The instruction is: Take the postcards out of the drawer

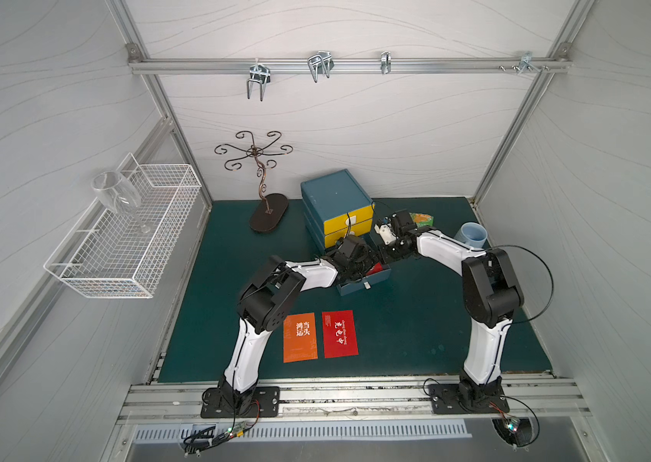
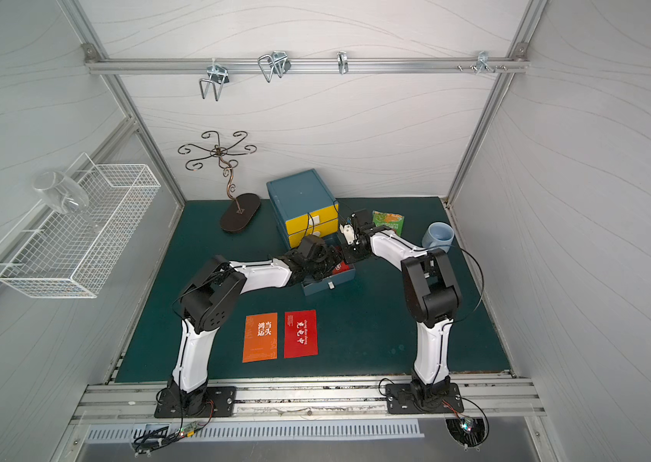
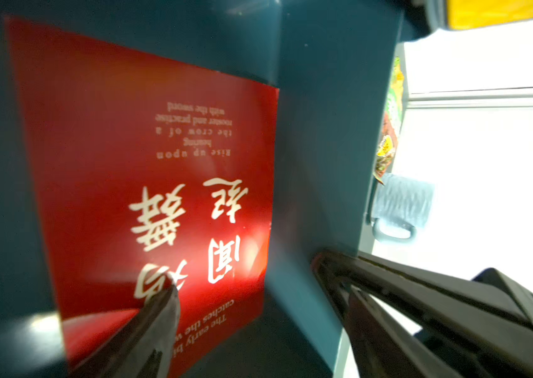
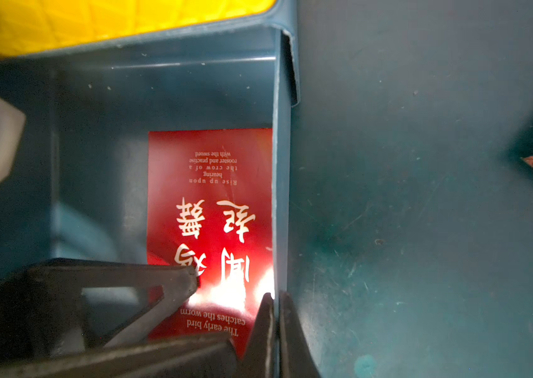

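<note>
In the pulled-out drawer (image 1: 364, 285) lies a red postcard (image 3: 216, 126) with white lettering, against the drawer's right side wall. Over its lower part stands my left gripper, open, one finger (image 3: 146, 340) in front of the card and the other near the side wall. From the right wrist view, a left fingertip (image 4: 184, 283) covers part of the card's left edge; whether it touches cannot be made out. My right gripper is shut on the thin side wall of the drawer. On the table lie an orange postcard (image 1: 299, 337) and another red postcard (image 1: 339, 334).
Behind the drawer stands its blue and yellow cabinet (image 1: 337, 196). A green packet (image 2: 388, 221) and a light blue mug (image 2: 438, 235) sit to the right, a metal stand (image 1: 267, 214) to the left. Front right table is clear.
</note>
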